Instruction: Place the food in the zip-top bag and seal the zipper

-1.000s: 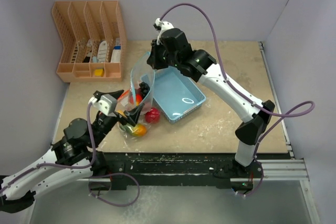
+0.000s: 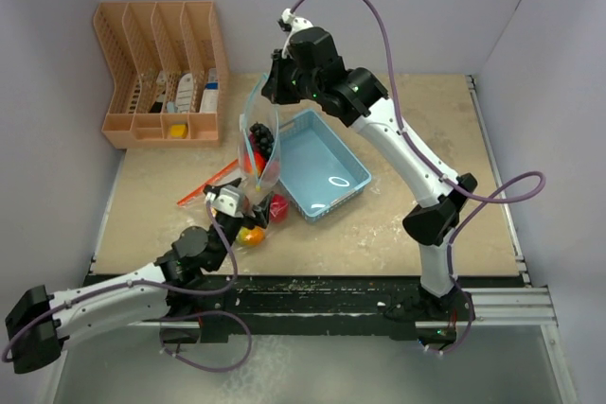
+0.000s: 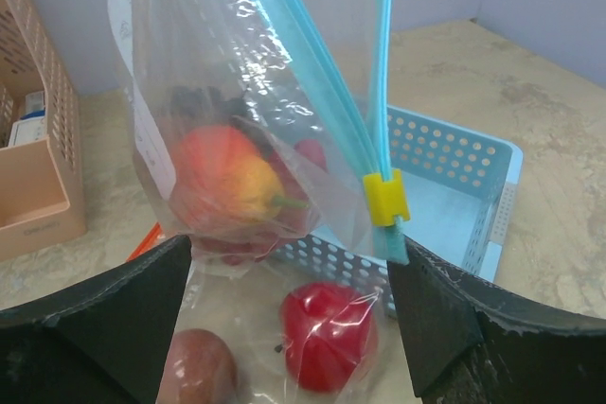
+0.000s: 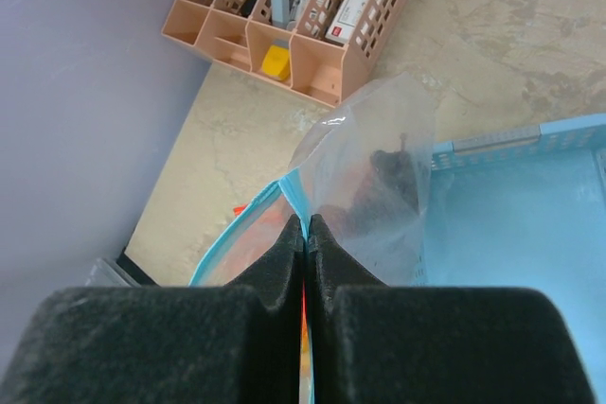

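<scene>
The clear zip top bag [image 2: 260, 153] hangs with its blue-edged mouth upward and holds dark grapes [image 2: 263, 139] and red and orange food [image 3: 222, 177]. My right gripper is shut on the bag's blue zipper edge at the top. A yellow slider [image 3: 386, 198] sits at the zipper's lower end. My left gripper is part open around the bag's lower end, its fingers [image 3: 445, 314] apart. In the left wrist view, the slider is just inside and above the right-hand fingertip; whether they touch I cannot tell.
A blue basket [image 2: 327, 167], empty but for a white oval mark, stands right of the bag. Below the bag, a red item [image 2: 277, 207] and an orange-yellow one [image 2: 251, 236] lie in clear wrapping. A peach-coloured organizer [image 2: 147, 130] stands back left. Right of the basket, the table is clear.
My right gripper has moved toward the back with the bag's zipper edge, stretching the bag. My left gripper has shifted to the right and come in at the bag's lower end.
</scene>
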